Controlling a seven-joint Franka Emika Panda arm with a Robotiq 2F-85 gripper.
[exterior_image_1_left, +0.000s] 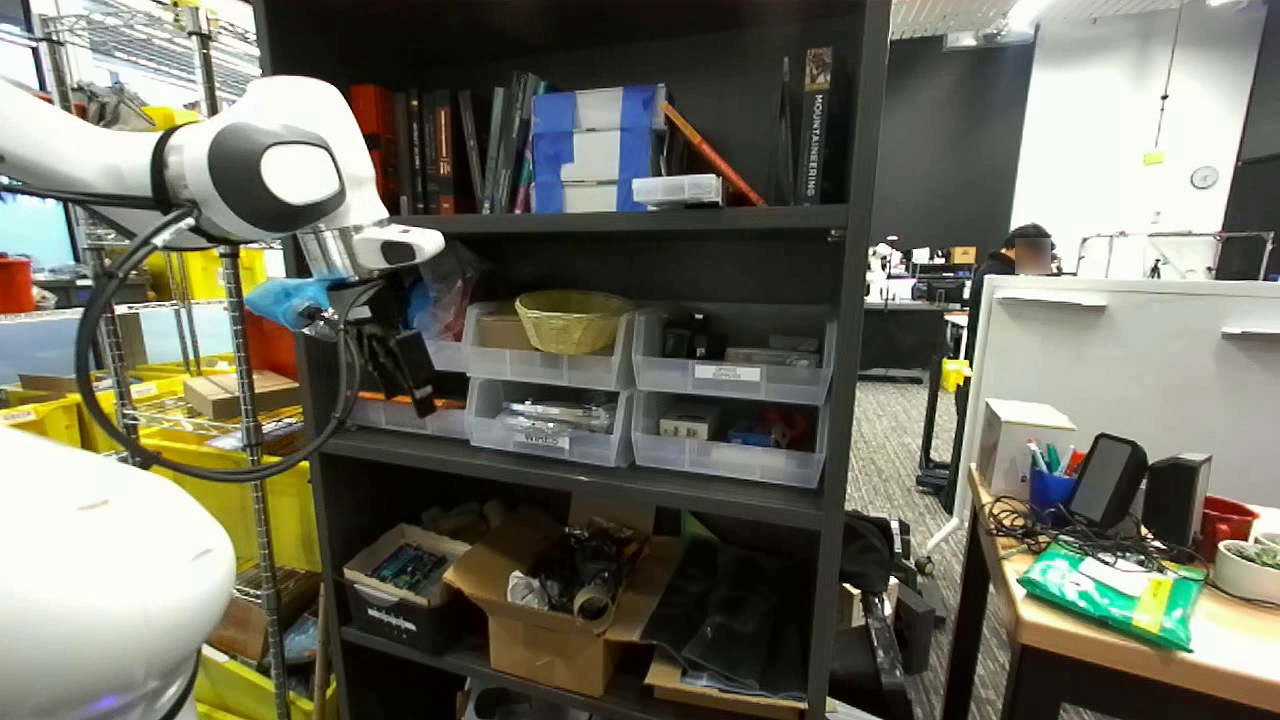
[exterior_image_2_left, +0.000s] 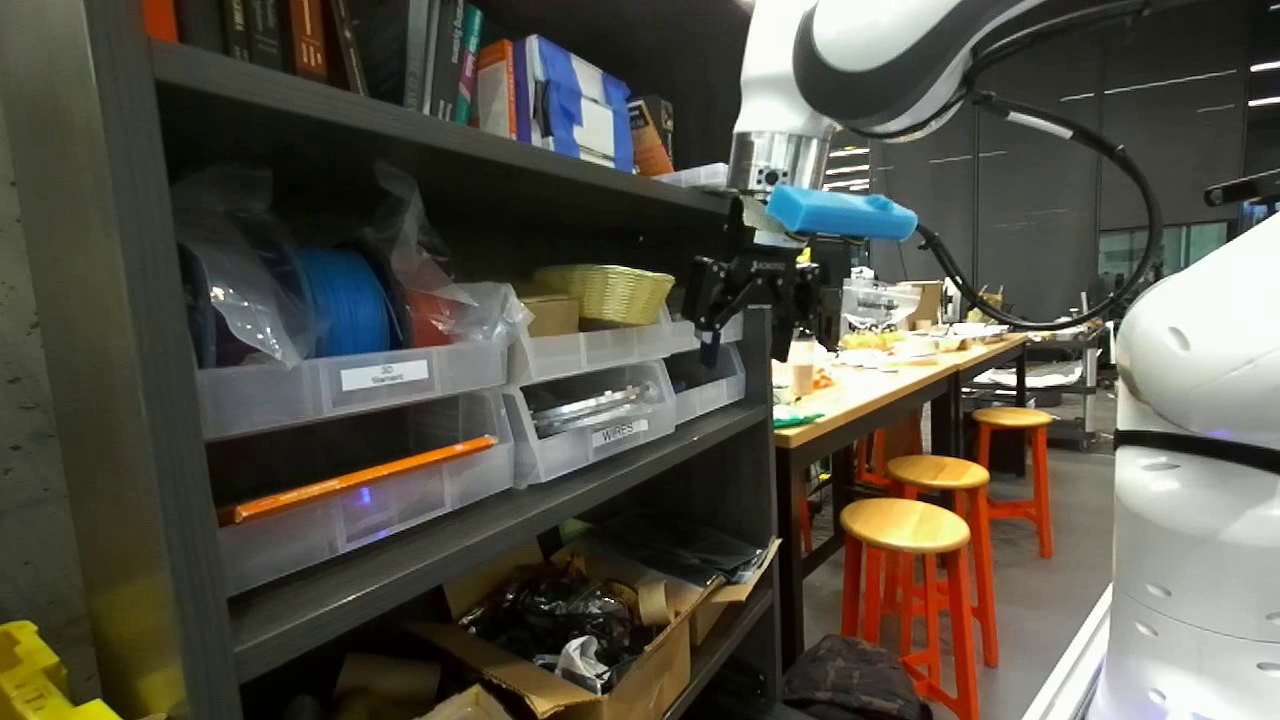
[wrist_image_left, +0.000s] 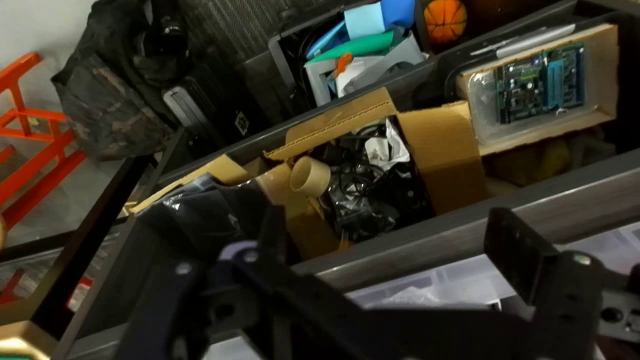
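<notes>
In exterior view 1 my gripper hangs at the left part of the dark shelf unit, in front of the clear bins on its middle shelf. Its fingers stand open, and the wrist view shows wide-apart fingers with no object held between them. A woven yellow basket rests in the upper middle bin, to the right of the gripper. Below it sits the bin labelled WIRES. An orange strip lies along a lower bin, seen in exterior view 2.
Books and a blue-and-white box occupy the shelf above. On the lower shelf are an open cardboard box of cables and a small box with circuit boards. Spools fill an upper bin. The shelf's dark edges bound the bins.
</notes>
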